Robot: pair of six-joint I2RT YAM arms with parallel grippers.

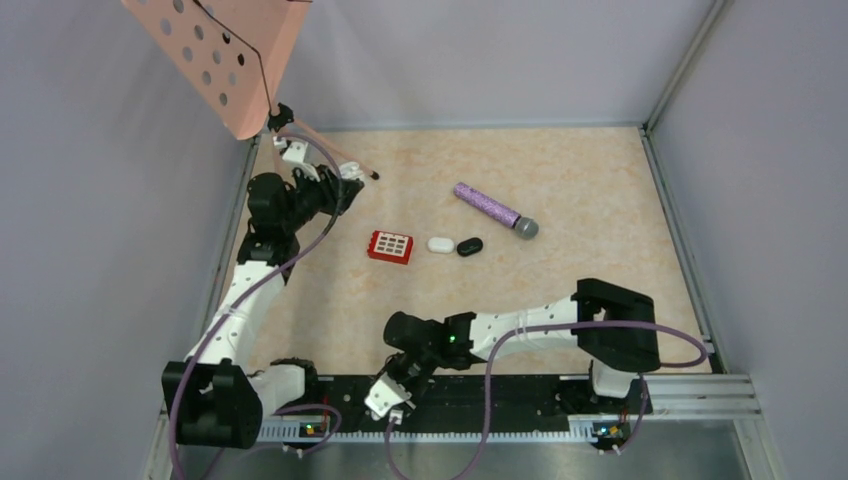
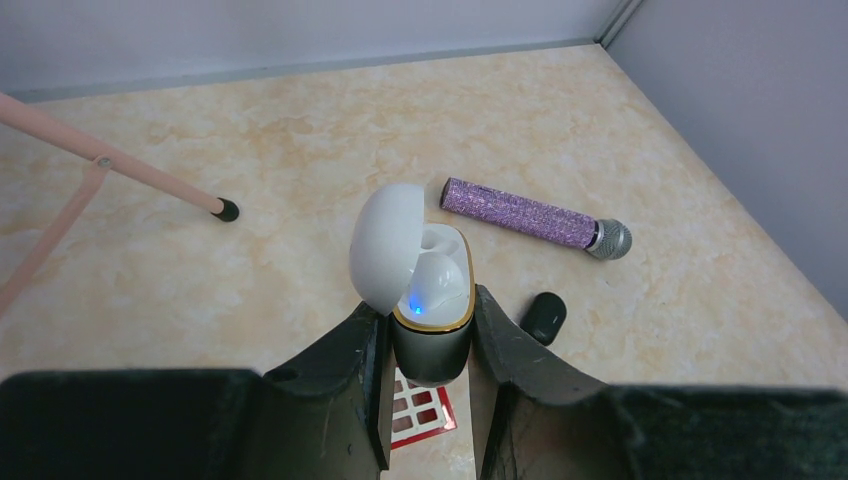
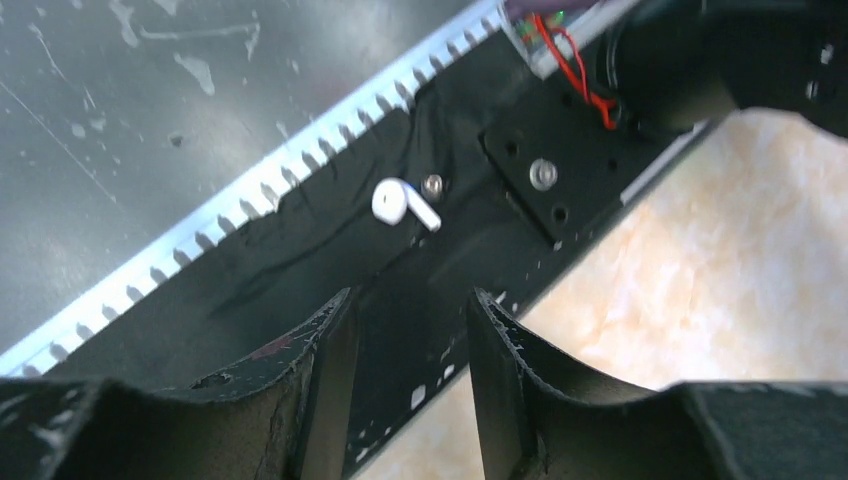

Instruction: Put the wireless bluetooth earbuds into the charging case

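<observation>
My left gripper holds the white earbud charging case (image 2: 385, 245) upright above the table, its lid open and a blue light lit inside. One earbud seems seated in it; whether the second cavity is filled is hard to tell. In the top view that arm is at the upper left. My right gripper is open at the table's front edge, over the dark strip, with nothing between its fingers. A small white earbud-shaped piece (image 3: 392, 203) lies on that strip below it.
A red keypad (image 1: 390, 247), a white oval object (image 1: 441, 245), a black one (image 1: 470, 246) and a purple microphone (image 1: 490, 205) lie mid-table. A pink stand (image 1: 220, 60) rises at the back left. The right of the table is clear.
</observation>
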